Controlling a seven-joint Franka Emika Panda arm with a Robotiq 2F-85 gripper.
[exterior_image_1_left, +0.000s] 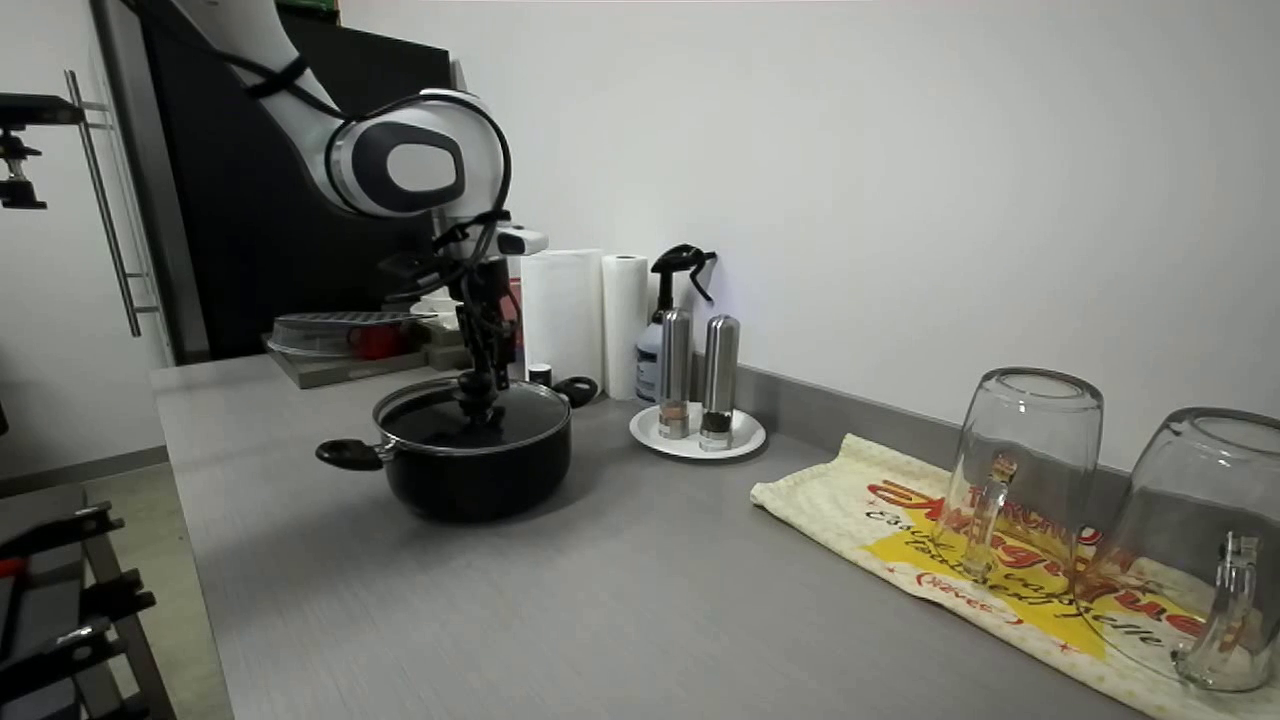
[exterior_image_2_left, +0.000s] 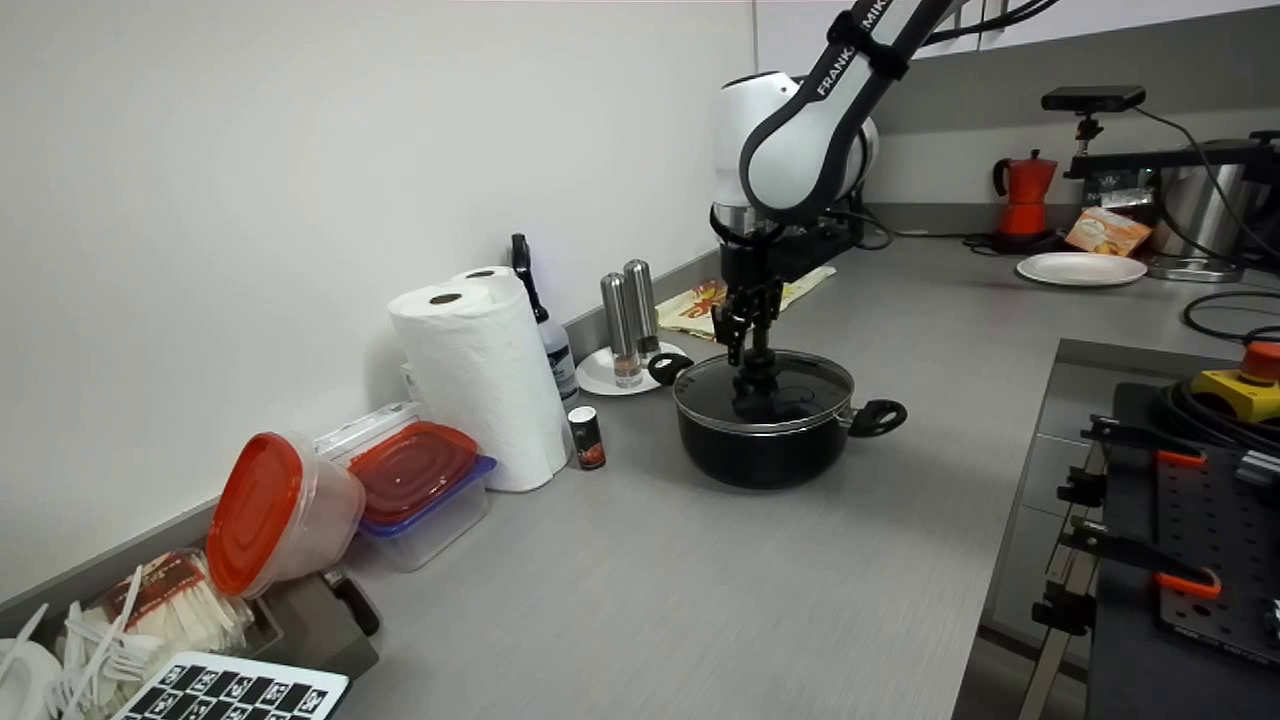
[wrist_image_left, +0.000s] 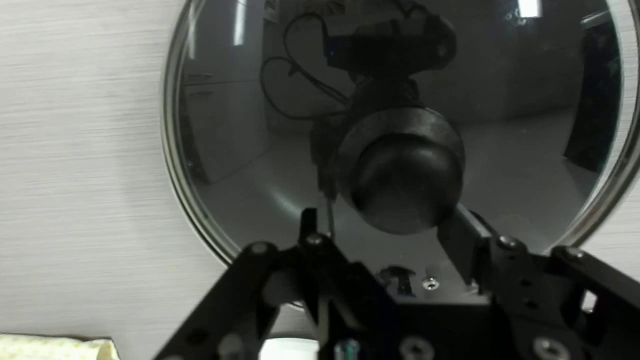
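Observation:
A black pot (exterior_image_1_left: 480, 480) with a steel-rimmed glass lid (exterior_image_1_left: 540, 414) stands on the counter, two black handles at its sides. The lid lies flat on the pot. My gripper (exterior_image_1_left: 483, 374) points straight down at the lid's round black knob (wrist_image_left: 408, 183). In the wrist view its fingers (wrist_image_left: 309, 223) are apart, one to each side of the knob's near edge. The right finger looks very close to the knob or touching it; contact is unclear. Seen from the other side, the gripper (exterior_image_2_left: 752, 340) hides part of the knob, and the lid sits on the pot.
Two steel mills (exterior_image_1_left: 720, 378) stand on a white plate (exterior_image_1_left: 744, 438) beside paper towel rolls (exterior_image_1_left: 564, 312). Upturned glass mugs (exterior_image_1_left: 1020, 468) rest on a printed towel (exterior_image_1_left: 840, 504). A small dark jar (exterior_image_2_left: 587, 437) stands near the rolls. The counter in front of the pot is clear.

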